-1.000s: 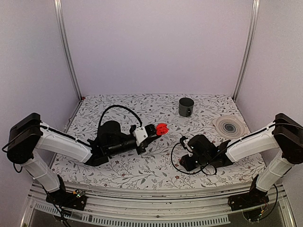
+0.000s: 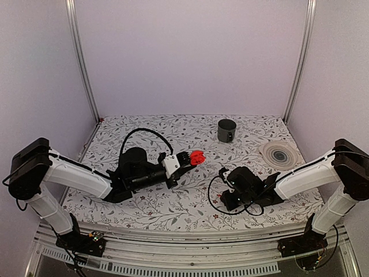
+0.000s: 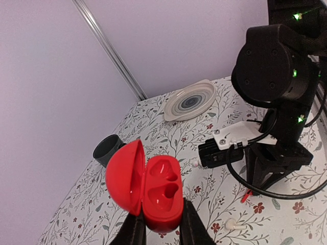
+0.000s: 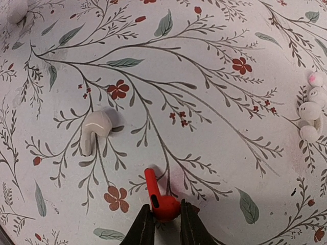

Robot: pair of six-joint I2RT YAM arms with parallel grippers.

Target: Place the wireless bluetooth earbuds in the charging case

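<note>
My left gripper is shut on an open red charging case (image 3: 162, 189), held up above the table with two empty-looking slots facing the camera. My right gripper is low over the table at a red earbud (image 4: 153, 181), its fingertips either side of the bud's round end; whether they grip it is unclear. A white earbud (image 4: 97, 125) lies apart, above and left of the red one in the right wrist view.
A dark grey mug (image 2: 226, 130) stands at the back, with a round plate (image 2: 268, 150) to its right. Several small white pieces (image 4: 309, 109) lie at the right edge of the right wrist view. The back left of the table is clear.
My right arm has shifted very slightly in the top view. The left gripper and the case look unchanged.
</note>
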